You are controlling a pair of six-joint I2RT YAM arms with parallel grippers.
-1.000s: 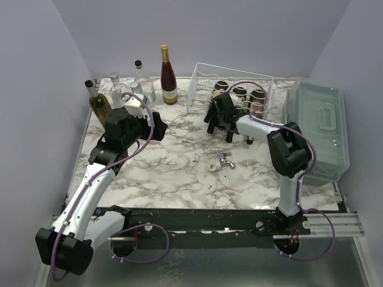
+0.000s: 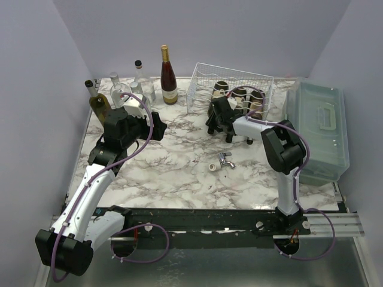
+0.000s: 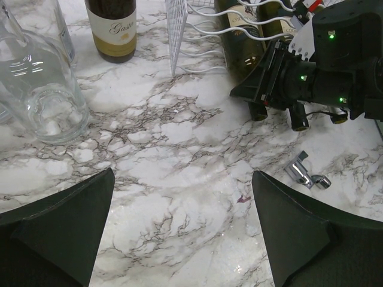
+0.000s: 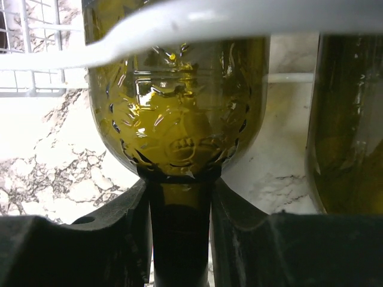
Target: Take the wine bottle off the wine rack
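The white wire wine rack (image 2: 200,89) stands at the back with several bottles lying in it, necks toward the front. In the right wrist view, my right gripper is shut on the neck of the leftmost wine bottle (image 4: 179,125), just below its olive-green shoulder. A rack wire crosses over that bottle's body, so it still lies in the rack. The left wrist view shows the same bottle (image 3: 236,45) partly covered by the right gripper. My left gripper is open and empty, its fingers (image 3: 66,221) wide apart, well left of the rack.
A neighbouring bottle (image 4: 350,131) lies close on the right. Upright on the back left stand a red-brown bottle (image 2: 169,81), clear glass bottles (image 2: 145,84) and a dark bottle (image 2: 97,103). A metal tap (image 2: 224,161) lies in front; a lidded plastic bin (image 2: 317,125) fills the right side.
My right gripper has come down and forward onto the bottle neck. The left arm stays put.
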